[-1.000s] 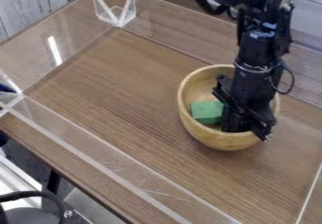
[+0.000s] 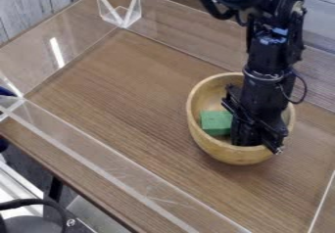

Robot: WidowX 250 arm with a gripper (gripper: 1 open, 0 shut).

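Note:
A round wooden bowl (image 2: 210, 149) sits on the right side of the brown table. My black gripper (image 2: 246, 127) reaches down into it from above, its lower part covering much of the bowl's right half. A green block (image 2: 215, 122) lies inside the bowl, just left of the gripper and partly behind it. Whether the fingertips touch the block, or how far apart they are, I cannot tell.
The table (image 2: 105, 100) is clear left and in front of the bowl. A clear plastic piece (image 2: 119, 10) is at the back left. Black cables (image 2: 26, 206) show at the lower left.
The gripper has shifted very slightly within the bowl. The bowl and green block have moved a little toward the front, along with the gripper.

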